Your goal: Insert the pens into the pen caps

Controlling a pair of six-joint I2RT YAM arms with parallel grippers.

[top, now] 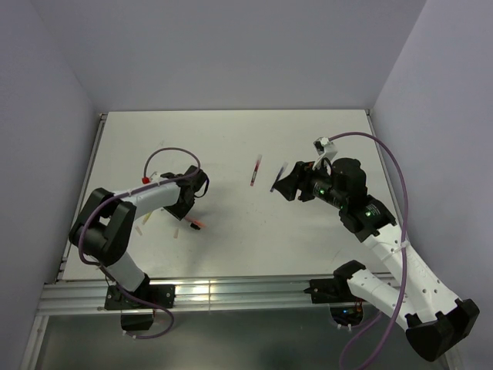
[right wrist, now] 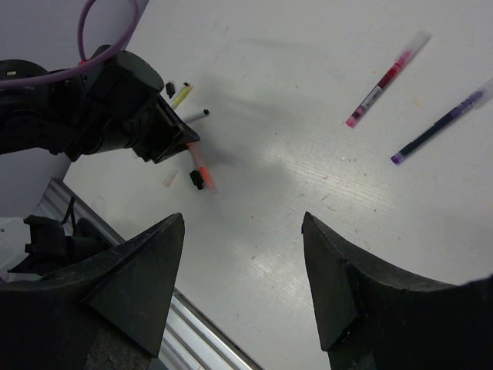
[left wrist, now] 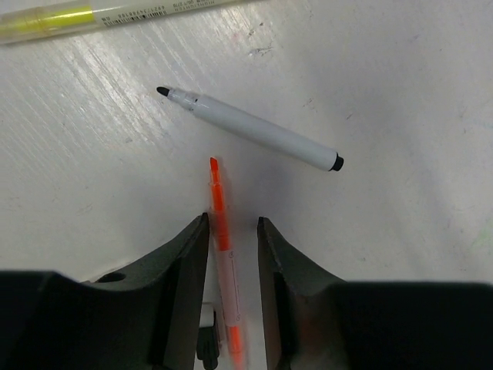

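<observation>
In the left wrist view an orange pen (left wrist: 223,247) lies lengthwise, its bare tip facing away from me. My left gripper is part open over it, one finger close on each side; the pen runs nearer the left finger, and no grip shows. Beyond it are an uncapped white pen (left wrist: 262,131) with a black tip and a yellow pen (left wrist: 131,14). A small black-ended piece (left wrist: 207,339) shows beside the orange pen. My right gripper stands wide open and empty above the table. Past it lie a red pen (right wrist: 387,79) and a purple pen (right wrist: 439,127).
A small pale piece (top: 176,233) lies left of the orange pen's near end. The table's far side is clear. A metal rail (top: 231,289) borders the near edge.
</observation>
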